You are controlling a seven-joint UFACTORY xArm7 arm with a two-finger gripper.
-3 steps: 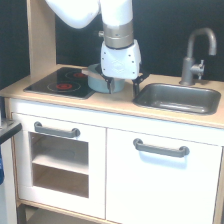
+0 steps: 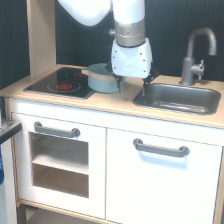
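My white gripper (image 2: 134, 83) hangs over the counter between the stove and the sink, pointing down. Its dark fingertips stand apart, and nothing shows between them. Just left of it, a grey-blue pot (image 2: 103, 82) sits at the right side of the black stovetop (image 2: 58, 84), partly behind the gripper. Whether the left finger touches the pot cannot be made out.
A metal sink (image 2: 182, 99) with a grey tap (image 2: 190, 62) lies to the right. Below are a white oven front (image 2: 90, 158) and a white cabinet door (image 2: 160, 185), both closed. The wooden counter's front edge (image 2: 110, 113) is clear.
The arm and gripper have shifted to the right, from in front of the pot to beside it. More of the pot shows now.
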